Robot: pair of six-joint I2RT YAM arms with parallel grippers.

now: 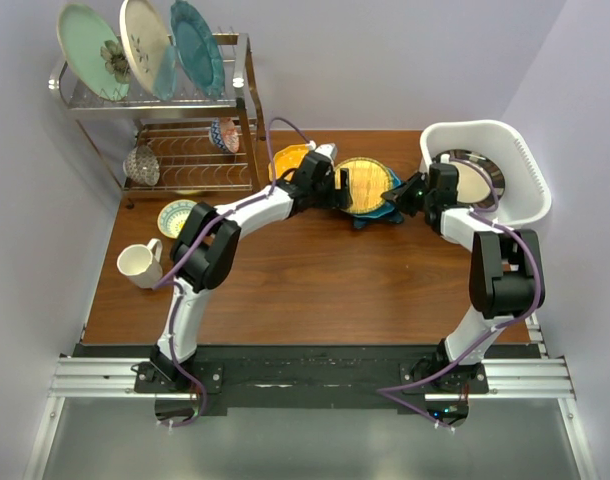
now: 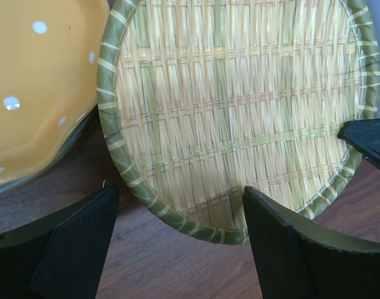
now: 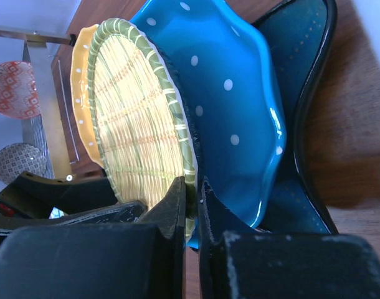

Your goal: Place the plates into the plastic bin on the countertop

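A round woven plate (image 1: pixel 367 182) with a green rim leans raised over a blue dotted plate (image 3: pixel 227 106), beside a yellow dotted plate (image 2: pixel 34 87). My right gripper is shut on the woven plate's rim. My left gripper is part open over the near edge of the woven plate (image 2: pixel 233 106); whether anything touches its fingers is unclear. The white plastic bin (image 1: pixel 525 180) stands at the back right with a dark-rimmed plate inside.
A metal rack (image 1: pixel 245 110) with plates and bowls is at the back left. A small plate (image 1: pixel 175 218) and white mug (image 1: pixel 137 264) sit at left. The front middle of the counter (image 1: pixel 315 290) is clear.
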